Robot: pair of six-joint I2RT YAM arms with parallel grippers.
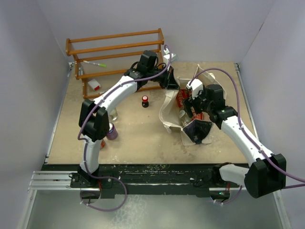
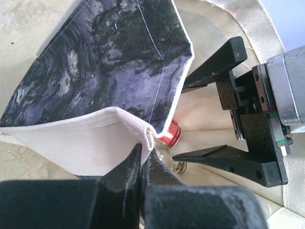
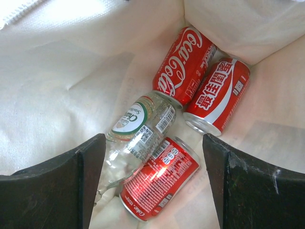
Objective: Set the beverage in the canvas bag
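Observation:
The canvas bag (image 1: 168,109) stands open at the right of the table. Inside, the right wrist view shows three Coca-Cola cans (image 3: 184,62) and a clear bottle (image 3: 136,129) lying among them. My right gripper (image 1: 193,105) hangs open over them, nothing between its fingers. My left gripper (image 1: 169,83) is shut at the bag's left rim, where a thin folded edge of canvas reaches into its fingertips.
A wooden rack (image 1: 112,36) stands at the back left. A small red-capped bottle (image 1: 145,102), a purple can (image 1: 112,134) and a glass item (image 1: 113,116) stand left of the bag. The front middle is clear.

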